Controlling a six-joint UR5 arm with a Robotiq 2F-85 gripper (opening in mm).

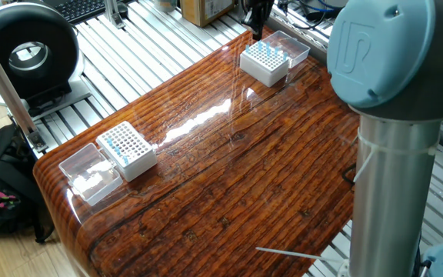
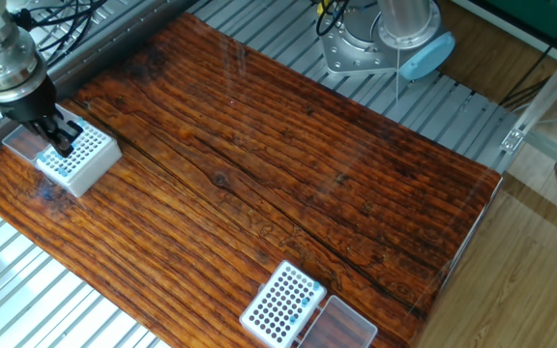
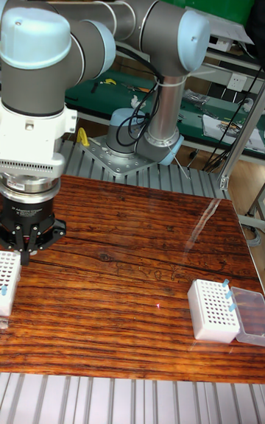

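Observation:
At the far end of the table in exterior view 1, a white tip rack (image 1: 264,68) holds several blue tips standing up from its holes. My black gripper (image 2: 66,140) points down at this rack (image 2: 87,166) in exterior view 2, its fingertips over the holes. Whether they touch a tip is too small to tell, and so is how far apart they are. In exterior view 3 the gripper (image 3: 32,249) hangs by the rack, which the left edge cuts off. A second white rack (image 2: 283,304) stands at the table's other end, with a few blue tips in it.
Clear hinged lids lie open beside the racks, one (image 1: 91,173) by the second rack and one (image 1: 289,48) by the far rack. The glossy brown wooden table (image 2: 230,164) is bare between them. The arm's base (image 3: 129,155) stands behind the table.

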